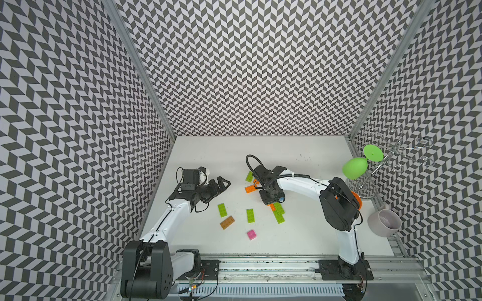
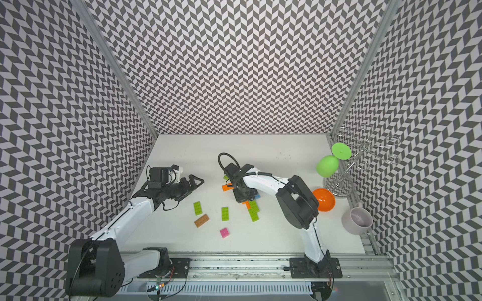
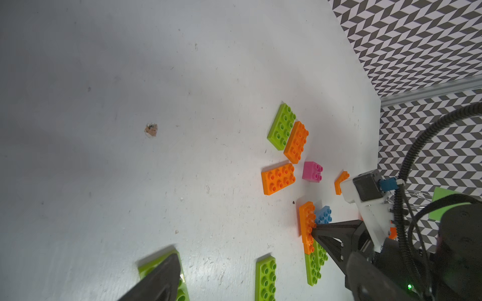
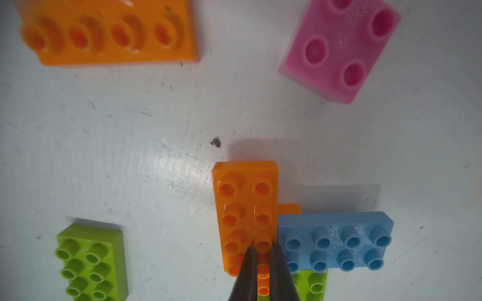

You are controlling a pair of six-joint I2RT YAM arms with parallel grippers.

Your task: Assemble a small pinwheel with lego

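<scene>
Beneath my right gripper, a small cluster of bricks lies on the table: an upright-facing orange brick (image 4: 246, 200), a blue brick (image 4: 334, 240) beside it and green bricks (image 3: 312, 268) at its near end. Both right fingertips are over the near part of the orange brick, a narrow gap between them with orange studs showing through; whether they grip it is unclear. Part of another orange piece (image 4: 289, 208) peeks out behind the blue one. My left gripper (image 1: 224, 186) stands open and empty above bare table, left of the cluster.
Loose nearby are an orange brick (image 3: 278, 179), a pink brick (image 4: 341, 50) and green bricks (image 1: 250, 215). Brown (image 1: 227, 222) and pink (image 1: 251, 234) pieces lie in front. A mug (image 1: 384, 222) and metal rack stand right. The back is clear.
</scene>
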